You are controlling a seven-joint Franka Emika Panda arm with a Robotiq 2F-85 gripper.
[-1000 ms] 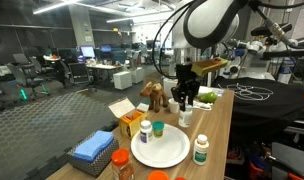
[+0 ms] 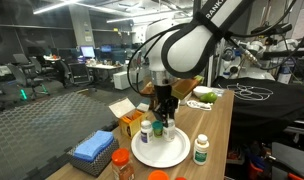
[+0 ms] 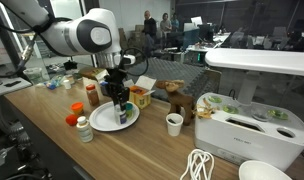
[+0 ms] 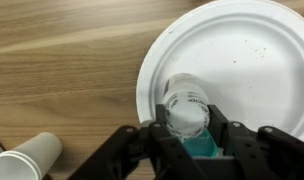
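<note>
My gripper (image 2: 169,121) is shut on a white bottle (image 2: 170,133) over the white plate (image 2: 162,162). The wrist view shows the bottle's round pale top (image 4: 187,115) between the dark fingers. Whether its base touches the plate, I cannot tell. Close beside it is a teal cup (image 2: 158,128), partly covered by a finger in the wrist view. Another white bottle (image 2: 146,131) stands toward the plate's left side in exterior view 1.
A pill bottle (image 2: 200,150) stands off the plate's right side. Orange-lidded jars (image 2: 122,164) and a blue sponge-like block (image 2: 92,146) are to the left. Behind are an open box (image 2: 127,115) and a toy moose (image 3: 179,98); a white mug (image 3: 174,124) stands on open wood.
From the plate's far right, my gripper has carried the white bottle left and over the plate, closer to the teal cup. The other objects stay where they were.
</note>
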